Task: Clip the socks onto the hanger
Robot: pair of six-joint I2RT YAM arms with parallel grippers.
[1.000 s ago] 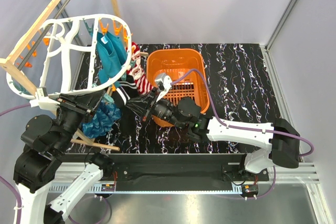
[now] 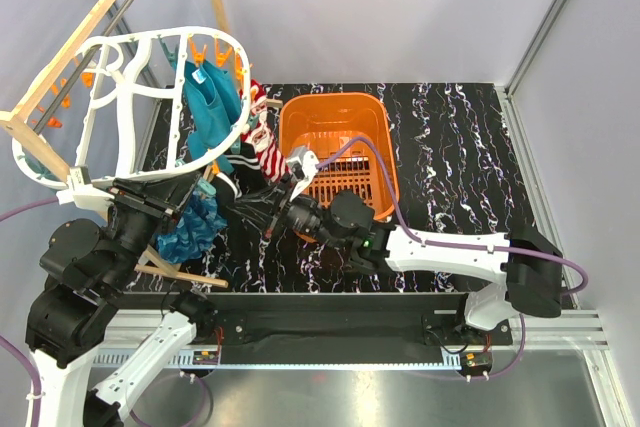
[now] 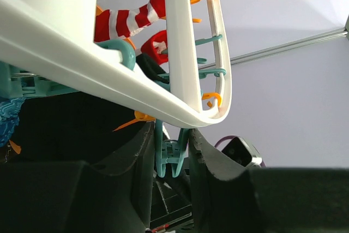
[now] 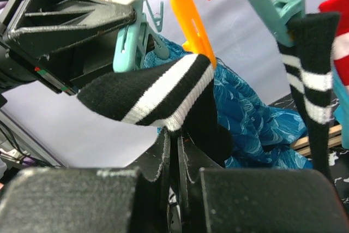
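Observation:
The white hanger [image 2: 165,34] fills the upper left of the top view, socks hanging from its clips. My left gripper is shut on a teal clip [image 3: 171,151] under the hanger's rim, squeezing its handles. In the right wrist view my right gripper is shut on a black sock [image 4: 152,94] with white stripes. The sock's folded end sits just below an orange clip [image 4: 192,20] and beside the teal clip; whether it touches their fingers cannot be told. Another striped black sock [image 4: 311,75] hangs from a teal clip [image 4: 281,4] at the right.
A red-striped sock [image 2: 264,137] and teal socks [image 2: 208,102] hang on the rack's far side. Blue patterned cloth [image 4: 256,124] hangs behind the held sock. An orange basket [image 2: 385,152] stands right of the hanger. The dark tabletop [image 2: 455,147] beyond it is clear.
My right gripper has shifted slightly toward the left and front with the black sock, whose white stripe has moved a little the same way. The left arm stays still.

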